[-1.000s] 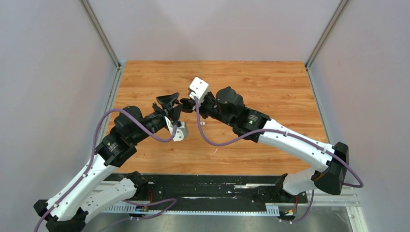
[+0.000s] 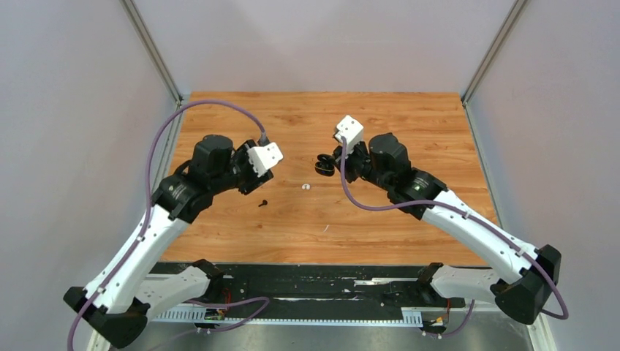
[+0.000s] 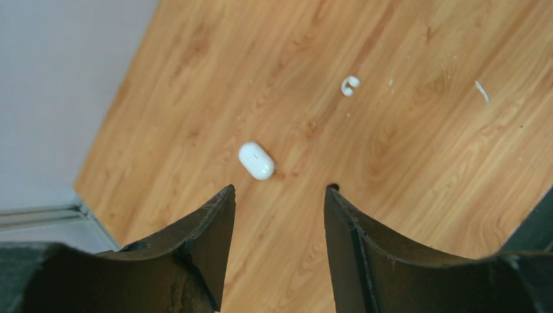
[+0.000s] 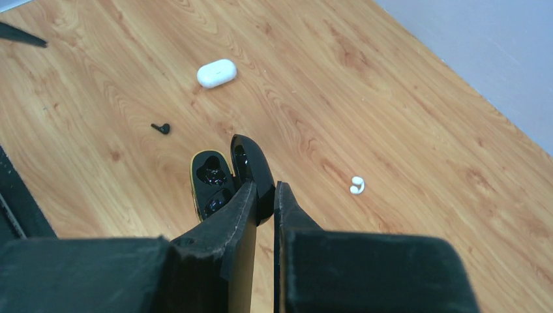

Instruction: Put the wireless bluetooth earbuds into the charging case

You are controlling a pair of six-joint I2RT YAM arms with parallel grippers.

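Note:
In the right wrist view, my right gripper is shut on a black charging case [image 4: 253, 160] near its hinge. The lid stands open, and two dark wells face up; whether an earbud sits in either I cannot tell. The top view shows the case [image 2: 325, 164] held above the table. A single black earbud [image 4: 161, 128] lies on the wood, left of the case in that wrist view. My left gripper points down at the table, its fingers apart and nothing between them. The earbud [image 3: 333, 187] shows just beside its right fingertip, partly covered.
A closed white case [image 3: 256, 161] lies on the table near the left gripper. A small white earbud rests mid-table. A thin white scrap [image 2: 326, 228] lies toward the front. The table's right half [image 2: 424, 139] is largely bare.
The two grippers, close together before, have moved apart. My right arm has shifted right with the case. The left gripper has swung from pointing at the case to facing down, uncovering the black earbud.

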